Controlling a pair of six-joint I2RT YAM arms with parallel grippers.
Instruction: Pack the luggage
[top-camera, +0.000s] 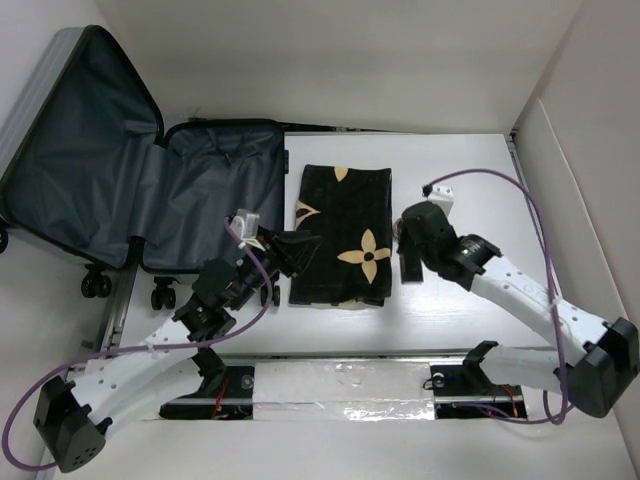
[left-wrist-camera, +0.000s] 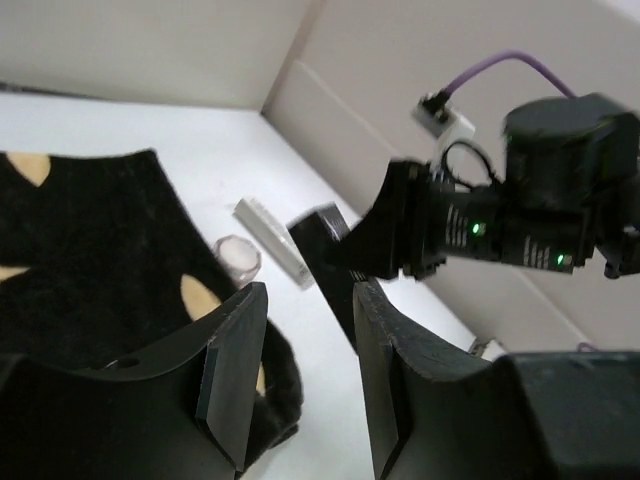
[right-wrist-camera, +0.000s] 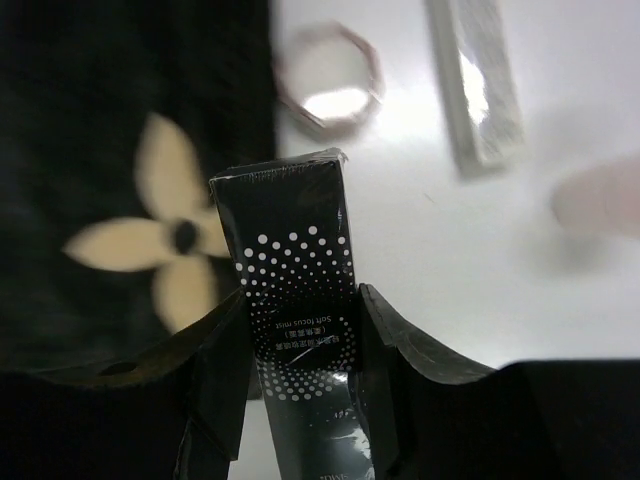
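The dark suitcase (top-camera: 225, 190) lies open at the left in the top view. Beside it is a folded black blanket (top-camera: 345, 215) with tan flowers. My right gripper is shut on a black box (right-wrist-camera: 290, 230) with white dots, which is raised off the table near the blanket's right side. Over the blanket's left part, my left gripper stands open with nothing between its fingers. A round pinkish jar (left-wrist-camera: 238, 257) and a long white box (left-wrist-camera: 272, 240) rest on the table right of the blanket.
A pale pink bottle (right-wrist-camera: 600, 200) stands at the right edge of the right wrist view. White table (top-camera: 460, 160) lies clear behind the right arm. Walls rise at the back and right.
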